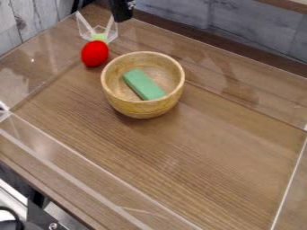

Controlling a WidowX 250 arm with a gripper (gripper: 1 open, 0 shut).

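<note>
A red round object (95, 54) sits on the wooden table, left of a wooden bowl (120, 106) that holds a green block (143, 83). Just behind the red object is a small pale, greenish item (96, 34), too small to identify. At the top edge, above these, the dark gripper (120, 13) is mostly cut off, so its opening is unclear.
Bare wood (216, 153) fills the right and front of the table. A grey wall runs along the back left, and the table's left edge shows dark floor beyond at the lower left.
</note>
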